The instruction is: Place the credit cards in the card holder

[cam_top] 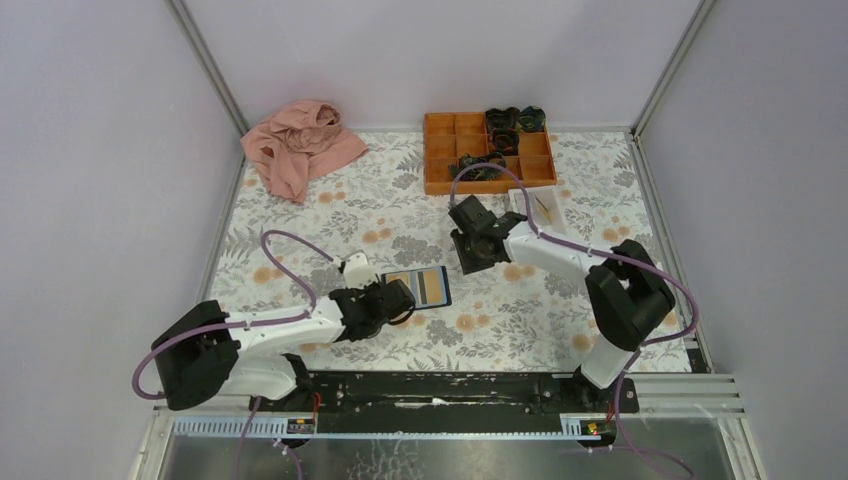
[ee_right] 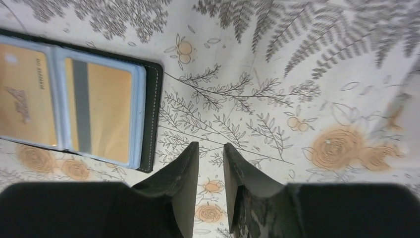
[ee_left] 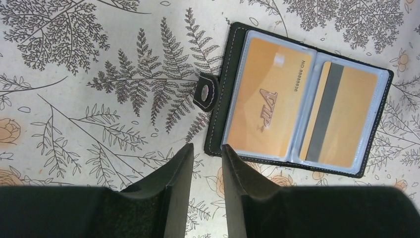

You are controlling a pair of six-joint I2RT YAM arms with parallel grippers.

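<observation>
The card holder (ee_left: 231,89) lies unfolded on the patterned cloth, its snap tab toward the left. A gold VIP card (ee_left: 270,99) fills its left clear pocket; a gold card with a dark stripe (ee_left: 359,114) lies in the other. Below the holder's left edge, my left gripper is part open, a narrow gap between its fingertips and nothing in it. The right wrist view shows the holder's striped card (ee_right: 106,109) at the left. To the right of the holder hovers my right gripper, also part open and empty.
An orange compartment tray (cam_top: 440,160) with dark coiled items stands at the back. Beside it, a white box (cam_top: 545,208) holds something thin. A pink cloth (cam_top: 300,145) is heaped at back left. Bare cloth surrounds the holder.
</observation>
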